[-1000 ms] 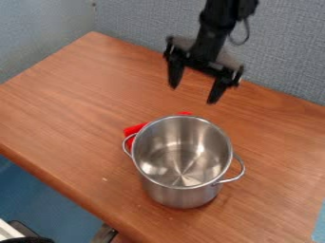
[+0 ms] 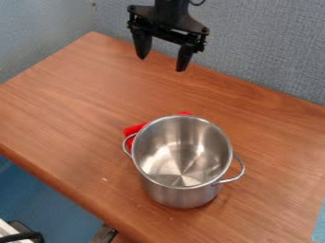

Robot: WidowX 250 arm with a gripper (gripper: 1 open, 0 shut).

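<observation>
My black gripper (image 2: pixel 162 59) hangs open at the top of the view, over the back of the wooden table (image 2: pixel 76 104), with nothing between its fingers. A steel pot (image 2: pixel 181 180) with two handles stands on the front right of the table. A red object (image 2: pixel 132 131) lies behind the pot, partly hidden by it.
The left and back-middle areas of the tabletop are bare. Grey-blue padded walls (image 2: pixel 267 47) stand behind the table. At the lower left, past the table's edge, a blue floor and some dark hardware show.
My gripper has moved leftward and up across the back of the table, away from the right. The pot and the red object stay where they were.
</observation>
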